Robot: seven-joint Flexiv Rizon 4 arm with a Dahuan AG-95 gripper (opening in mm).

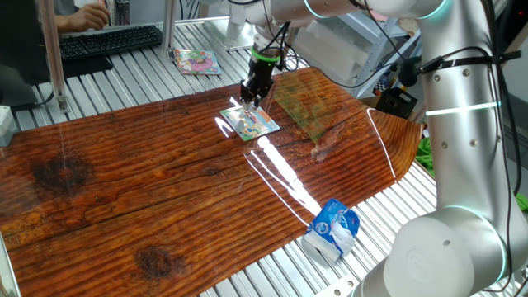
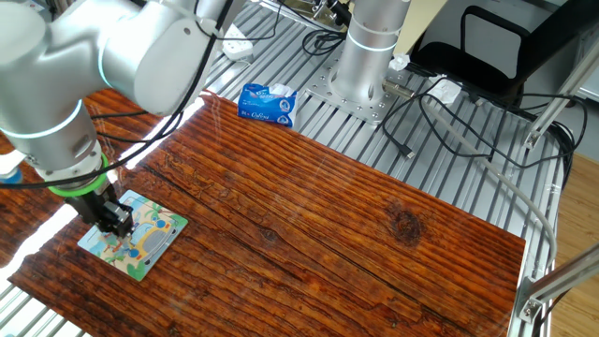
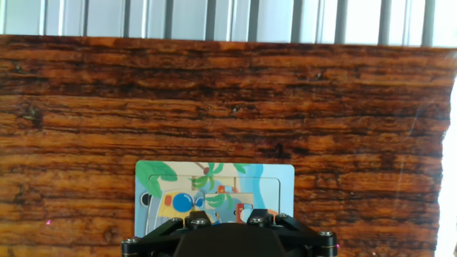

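A flat picture puzzle board lies on the brown wooden tabletop, near its far edge in exterior view 1. Beach scenery with palms and a yellow vehicle covers the board in exterior view 2. My gripper points down over the board's middle. A small square puzzle piece with a palm leaf shows between the fingertips, spanning their gap, and my gripper appears shut on it. The piece overlaps the board's picture; how high it sits above the board is hard to tell. My gripper's body hides the board's near part in the wrist view.
A blue tissue pack rests at the table's edge near the robot's base. Another colourful picture board lies on the metal slats beyond the wood, by a keyboard and a person's hand. Most of the wooden top is clear.
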